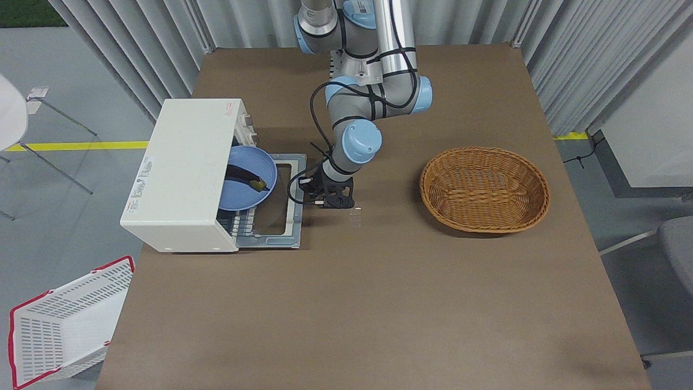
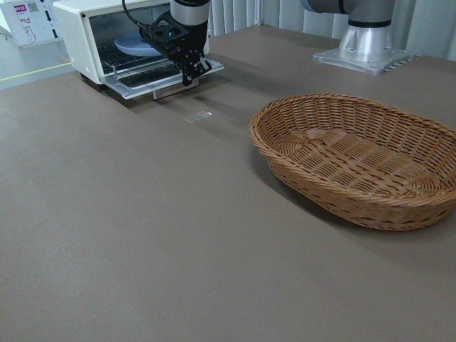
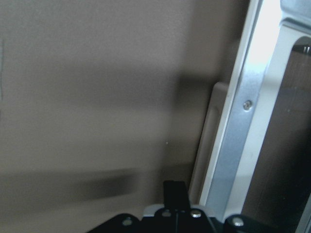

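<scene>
A white toaster oven (image 1: 175, 175) stands on the table with its glass door folded down (image 1: 292, 227). A blue plate (image 1: 247, 201) with a dark eggplant-like item (image 1: 243, 175) sits inside, reaching over the door. My gripper (image 1: 331, 201) is low at the door's outer edge, also seen beside it in the left view (image 2: 192, 75). In the wrist view the door's metal frame (image 3: 245, 121) runs along the right, and the black fingertips (image 3: 176, 189) appear together at the bottom, shut, with nothing visible between them.
A wicker basket (image 1: 484, 221) sits to the right. The front of the table (image 1: 383, 312) is clear. A white plastic basket (image 1: 71, 325) is on the floor at the lower left.
</scene>
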